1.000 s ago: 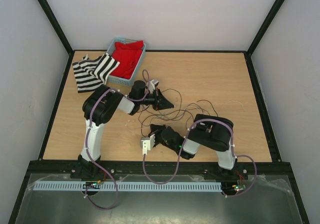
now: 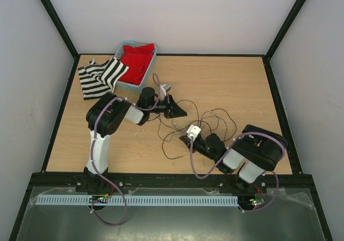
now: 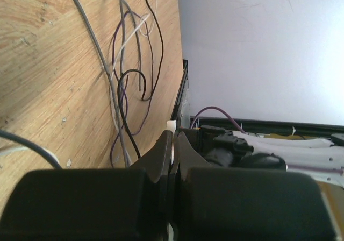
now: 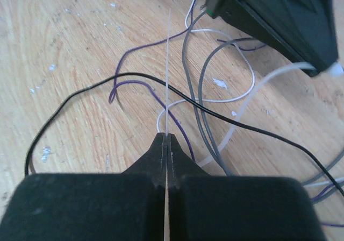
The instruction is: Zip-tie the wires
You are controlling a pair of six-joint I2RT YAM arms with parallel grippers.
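Loose wires, black, grey, purple and white, lie tangled on the wooden table; a black wire (image 4: 236, 121) crosses in front of my right gripper. That gripper is shut, with a thin pale strip (image 4: 167, 74), seen edge-on, standing out from its fingertips. My left gripper is shut too, a small white end (image 3: 171, 125) showing between its tips. By the dark left fingers (image 4: 279, 20), a white strand (image 4: 258, 87) curves down toward the wires. Whether the thin strip belongs to this tie, I cannot tell. Grey wires (image 4: 207, 112) pass close to the tie.
A blue basket (image 2: 151, 66) holding red cloth (image 2: 134, 66) stands at the back left beside a striped cloth (image 2: 99, 78). A thin white wire runs out of the tangle on the right. The table's back right is clear.
My right gripper has moved right and up in the top view, from the near side of the wires to their edge. The wires have shifted a little; the left arm has hardly moved.
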